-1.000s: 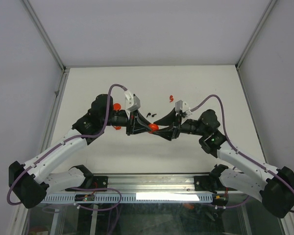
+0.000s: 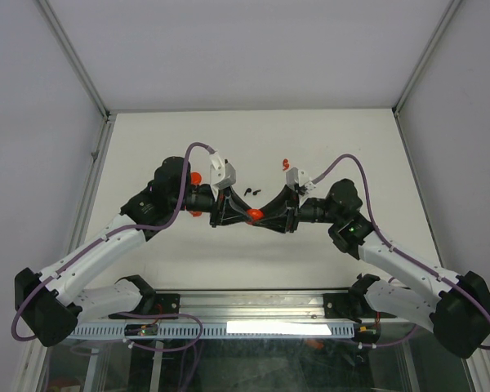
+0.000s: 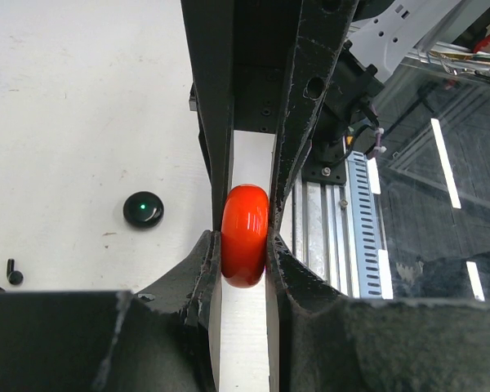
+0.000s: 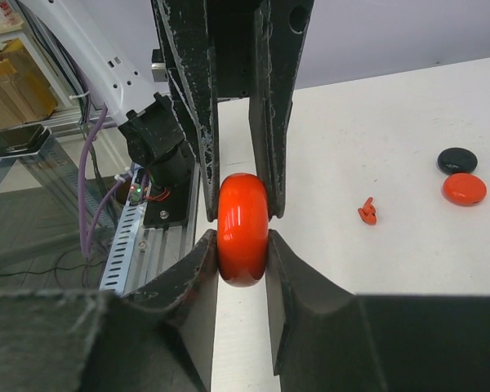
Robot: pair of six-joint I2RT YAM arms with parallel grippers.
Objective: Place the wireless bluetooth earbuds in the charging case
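Observation:
A glossy red case (image 3: 245, 237) hangs above the table between my two grippers, which face each other. My left gripper is shut on it, a finger pad against each side. From the opposite side, the fingers of my right gripper flank the same case very closely; whether they press on it I cannot tell. On the table lie small black earbuds (image 2: 251, 192) and small red earbuds (image 2: 285, 164). One red earbud (image 4: 367, 212) shows in the right wrist view, a black one in the left.
A black case (image 3: 143, 210) with a green light lies on the table. Beyond the left gripper are a black disc (image 4: 457, 160) and a red disc (image 4: 464, 189). Red pieces (image 2: 196, 178) sit behind the left arm. The white table (image 2: 229, 261) is clear in front.
The right arm has shifted slightly left, bringing its fingers closer around the red case. The left arm has hardly moved, and the earbuds on the table lie where they were.

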